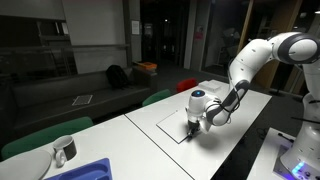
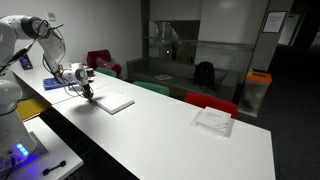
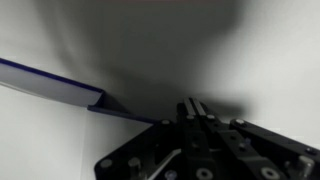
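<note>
A flat white board [image 1: 172, 128] with a thin dark outline lies on the white table. It shows again in exterior view 2 as a pale flat rectangle [image 2: 112, 104]. My gripper [image 1: 192, 135] points down at the board's near right side, low over the surface. In the wrist view the fingers [image 3: 187, 110] are together, and nothing shows between them. A dark blue edge [image 3: 45, 74] runs in from the left there, with a step near the middle, and passes behind the gripper. Whether the fingertips touch the surface I cannot tell.
At the table's left in exterior view 1 are a blue tray [image 1: 108, 163], a white mug [image 1: 64, 150] and a pale round thing [image 1: 25, 165]. A white rack [image 2: 213, 121] stands far off in exterior view 2. Much of the table between is bare.
</note>
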